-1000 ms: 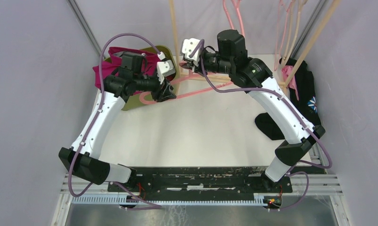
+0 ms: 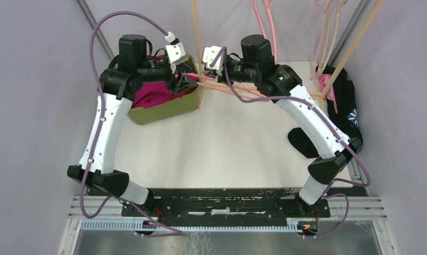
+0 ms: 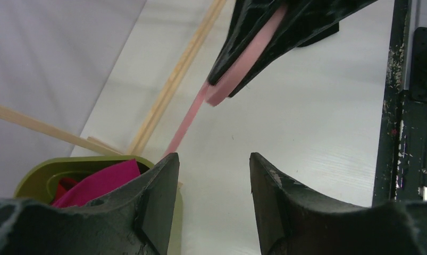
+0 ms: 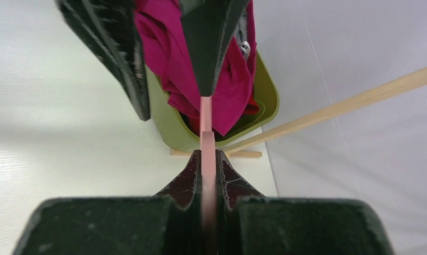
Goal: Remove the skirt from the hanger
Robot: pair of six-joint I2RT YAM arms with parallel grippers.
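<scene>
My right gripper [image 2: 217,74] is shut on a pink hanger [image 4: 208,164], whose bars reach toward the left arm in the top view and run away from the fingers in the right wrist view. My left gripper is part open, with nothing between its fingertips; the pink hanger [image 3: 187,119] is above and beyond them. Magenta cloth [image 4: 227,90] lies in an olive green bin [image 2: 160,114] beneath the left gripper; whether it is a skirt I cannot tell.
Pink and cream hangers [image 2: 272,29] hang on the wooden rack [image 2: 375,10] at back and right. Black clothing [image 2: 349,106] lies at the right. The table's middle [image 2: 227,149] is clear.
The left gripper has moved back and up over the bin and off the hanger it was on. The hanger's left end has swung toward the back in the right gripper, which moved slightly down.
</scene>
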